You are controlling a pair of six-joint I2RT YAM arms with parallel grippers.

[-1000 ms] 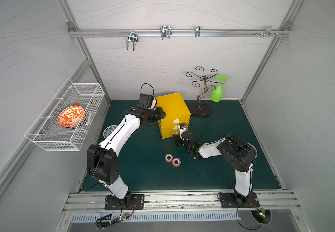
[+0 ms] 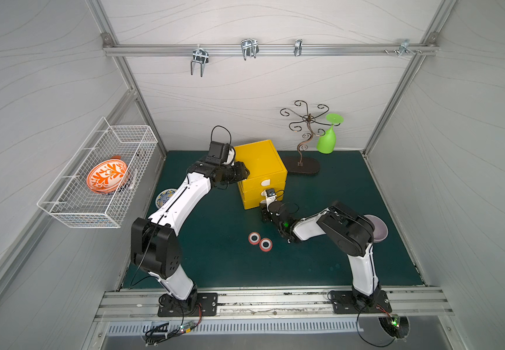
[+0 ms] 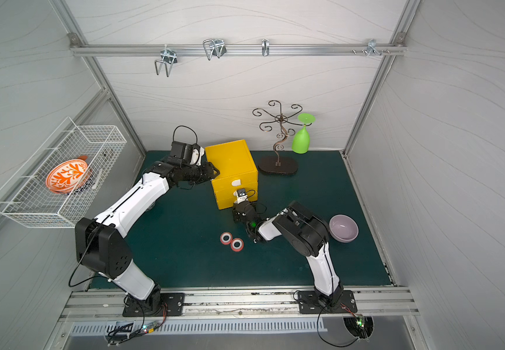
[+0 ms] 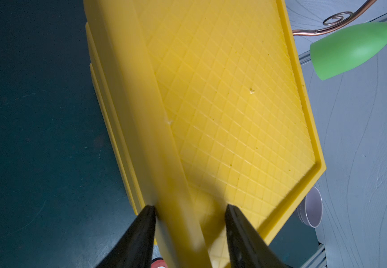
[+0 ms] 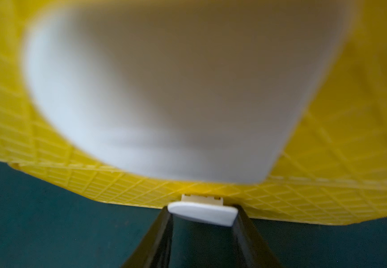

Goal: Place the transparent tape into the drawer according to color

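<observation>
A yellow drawer box (image 2: 259,156) with white handles stands at the back middle. My left gripper is shut on its top left edge, fingers either side of the rim. My right gripper is low at the box's front, its fingertips at a small white lower handle (image 5: 202,212), part open; a larger white handle (image 5: 184,89) fills the view above. Two red-rimmed tape rolls (image 2: 254,238) lie on the table in front of the box.
A wire basket (image 2: 77,204) with orange plates hangs on the left wall. A metal stand (image 2: 302,165) with a green glass (image 2: 326,140) is at the back right. A purple bowl (image 3: 343,228) sits on the right; a plate is partly hidden at left.
My right arm has shifted slightly left and toward the front of the box, near the lower handle. My left arm has not visibly moved.
</observation>
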